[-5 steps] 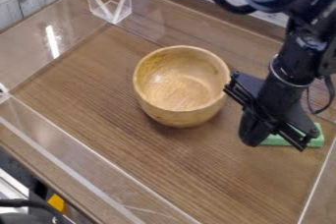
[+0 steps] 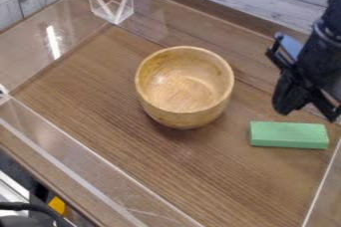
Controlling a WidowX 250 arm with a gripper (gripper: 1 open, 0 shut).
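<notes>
My gripper (image 2: 284,104) hangs at the right side of the camera view, dark and angled down to the left, shut with nothing visible between its fingertips. It is raised above a flat green block (image 2: 288,135), which lies on the wooden table (image 2: 120,176) at the right. A round wooden bowl (image 2: 184,82) sits left of the gripper, apart from it and from the block; its inside looks empty.
A small clear plastic V-shaped piece (image 2: 107,7) stands at the back left. Clear plastic walls edge the table on the left and front. The left and front middle of the table are bare.
My gripper has moved up and slightly right, away from low beside the green block, which is now in full view. The bowl has not moved.
</notes>
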